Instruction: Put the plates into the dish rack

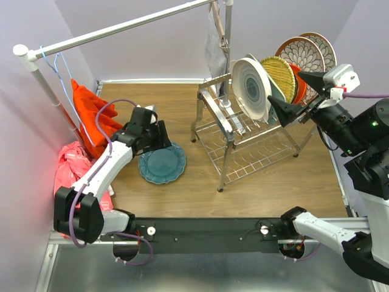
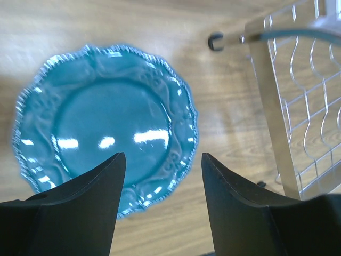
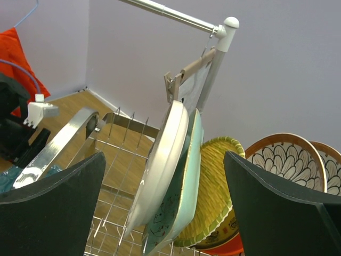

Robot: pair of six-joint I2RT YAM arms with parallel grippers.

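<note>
A blue plate (image 1: 163,165) with a scalloped rim lies flat on the wooden floor, left of the metal dish rack (image 1: 226,146). Over its upper edge in the top view hangs my left gripper, its fingers parted and empty; the plate (image 2: 106,128) fills the left of that wrist view. The rack's upper tier holds a white plate (image 1: 250,89), a pale green plate (image 3: 184,197), a yellow plate (image 1: 278,78), an orange dish (image 1: 298,84) and patterned dishes (image 1: 302,56). My right gripper stands open facing these dishes, touching none that I can make out.
A white rail (image 1: 121,28) crosses above the floor at the back. An orange cloth (image 1: 94,115) and a pink bag (image 1: 72,167) sit to the left. Bare floor (image 1: 188,188) lies between the blue plate and the rack, whose lower tier is empty.
</note>
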